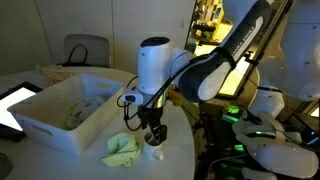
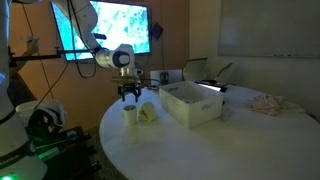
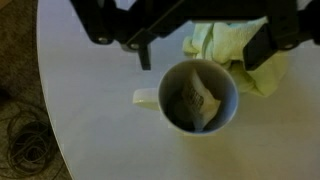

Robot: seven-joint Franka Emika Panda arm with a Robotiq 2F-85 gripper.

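A white mug (image 3: 150,98) stands upright on the table, and a pale packet (image 3: 202,101) leans inside it. In the wrist view my gripper has its fingers (image 3: 143,50) spread apart, with nothing visible between them. Seen in exterior view 1, the gripper (image 1: 146,126) hangs just over the mug (image 1: 153,150), pointing down. Exterior view 2 also puts the gripper (image 2: 130,93) above the mug (image 2: 130,117), with a small gap. A yellow-green cloth (image 3: 228,45) lies crumpled beside the mug, partly behind the right finger.
A white open box (image 1: 65,130) with some things in it stands behind the cloth. In exterior view 2, a pinkish cloth (image 2: 267,104) lies at the far side, and much of the white table (image 2: 225,145) is clear. A bright screen (image 1: 10,108) sits at the left.
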